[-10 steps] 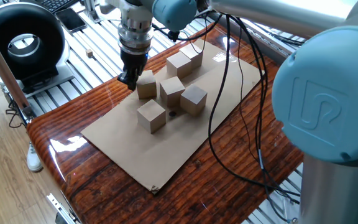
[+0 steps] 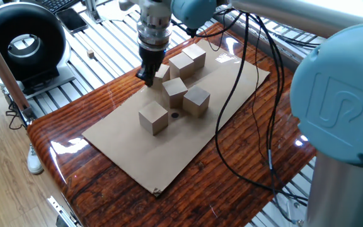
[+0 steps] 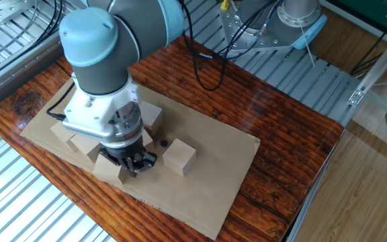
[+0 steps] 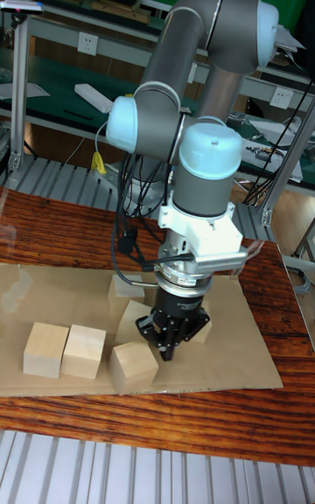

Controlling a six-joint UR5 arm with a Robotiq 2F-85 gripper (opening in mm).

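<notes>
Several plain wooden cubes stand on a sheet of brown cardboard [image 2: 147, 154]. My gripper [image 2: 145, 81] is low over the cardboard's edge, its black fingers pointing down. Right beside it is one cube [image 2: 162, 72], partly hidden by the gripper in exterior view 1. In exterior view 3 this cube [image 4: 133, 368] sits just left of the fingers, turned at an angle; whether they touch is unclear. No cube shows lifted. A lone cube [image 3: 180, 156] stands apart from the gripper. Two more cubes [image 2: 174, 92] [image 2: 196, 101] are near the middle. How far apart the fingers are is hard to make out.
Two cubes [image 4: 44, 350] [image 4: 84, 352] stand side by side beyond the one by my gripper. Black cables [image 2: 229, 113] hang over the glossy wooden table [image 2: 106, 189]. One end of the cardboard is bare.
My gripper has moved right and slightly away in exterior view 1. The cube beside it has shifted the same way, closer to the two side-by-side cubes. Other cubes stay put.
</notes>
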